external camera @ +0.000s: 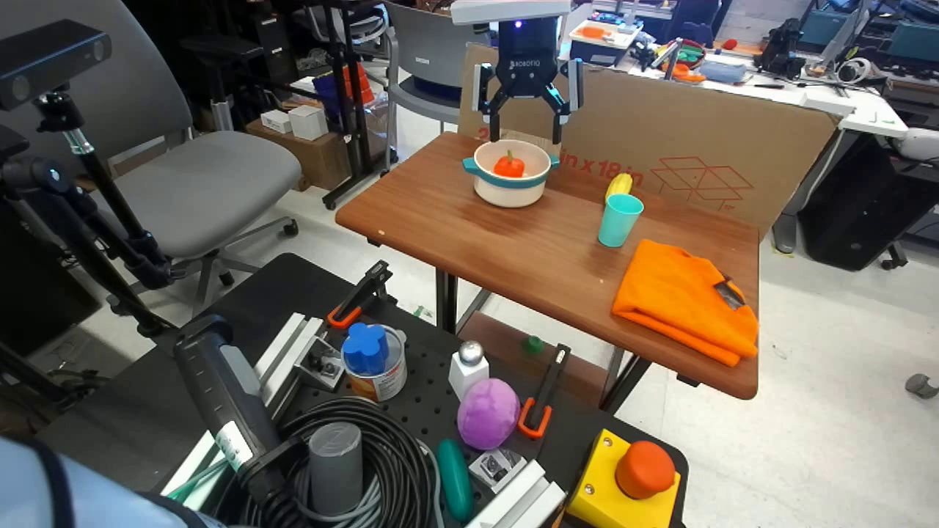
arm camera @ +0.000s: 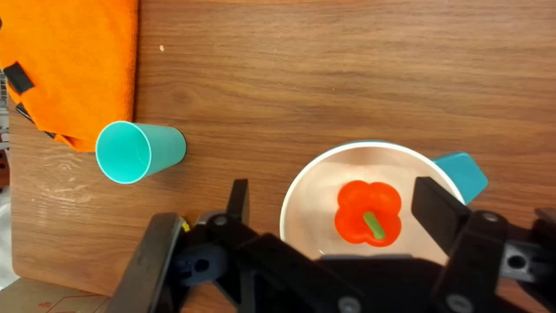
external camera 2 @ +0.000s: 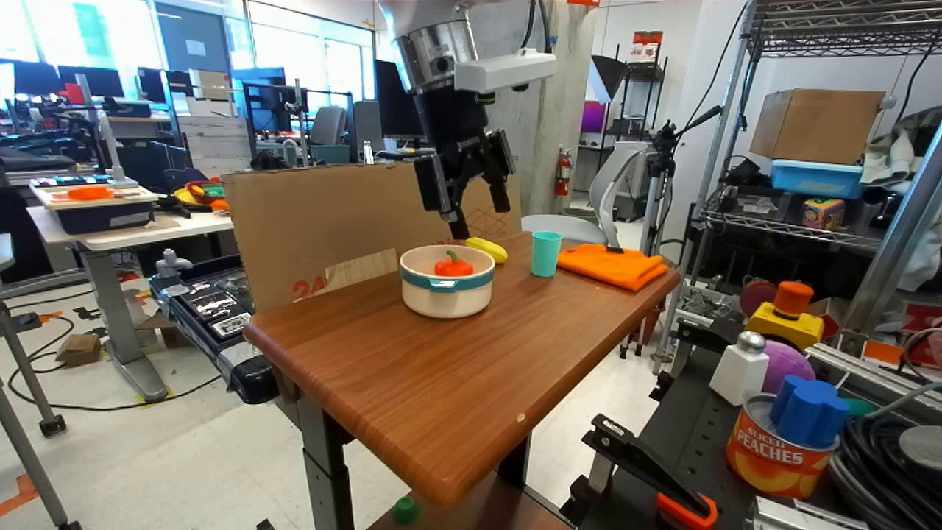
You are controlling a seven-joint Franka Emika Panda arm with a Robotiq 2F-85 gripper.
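In exterior view 1 an orange-red pepper with a green stem (external camera: 508, 166) lies inside a cream pot (external camera: 508, 194) with a teal band and handles. My gripper (external camera: 525, 136) is open above the back of the pot, its fingers pointing down and spread apart. From the wrist view, the pepper (arm camera: 368, 213) and the pot's rim (arm camera: 285, 208) show between the fingers, with nothing gripped. One black finger (arm camera: 435, 211) overlaps the pot near its teal handle; the other finger (arm camera: 238, 201) is over bare table. The pot's lower part is hidden behind the gripper there.
A teal cup (external camera: 618, 221) stands upright right of the pot, with a yellow ear of corn behind it. A folded orange cloth (external camera: 682, 299) covers the table's right end. Cardboard (external camera: 704, 141) walls the back edge. The table's front left (external camera 2: 397, 380) is clear.
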